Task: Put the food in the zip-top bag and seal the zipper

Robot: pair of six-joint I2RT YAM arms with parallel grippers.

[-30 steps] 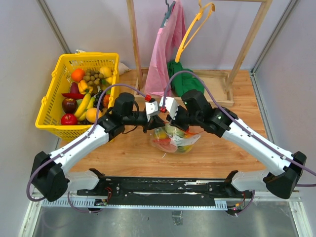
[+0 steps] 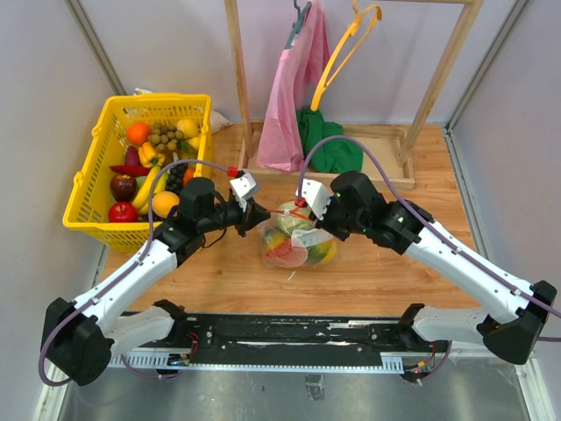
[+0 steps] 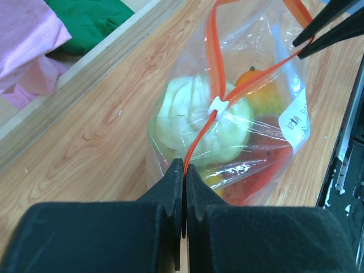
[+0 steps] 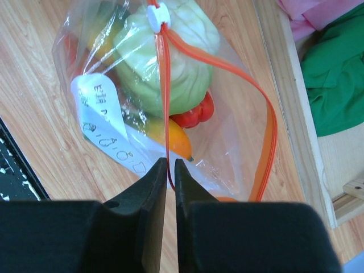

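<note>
The clear zip bag [image 2: 294,246] holds a pale cabbage [image 4: 159,68], a red pepper [image 4: 195,114] and yellow produce [image 4: 170,136], with a white label [image 4: 99,105]. Its orange zipper [image 3: 239,91] carries a white slider [image 3: 219,106]. My left gripper is shut on the zipper's end, drawing it taut. My right gripper is at the other side of the slider, its fingertips close together around the orange strip; whether it grips it is unclear. The mouth beyond that point hangs in a loop.
A yellow basket of produce [image 2: 95,175] sits at left. A wooden rack [image 2: 390,171] with pink [image 2: 289,114] and green cloth [image 2: 337,153] stands behind the bag. Bare table is open in front.
My left gripper has moved left, away from the right one, stretching the zipper strip. My right gripper has shifted slightly right, and the bag has changed shape a little.
</note>
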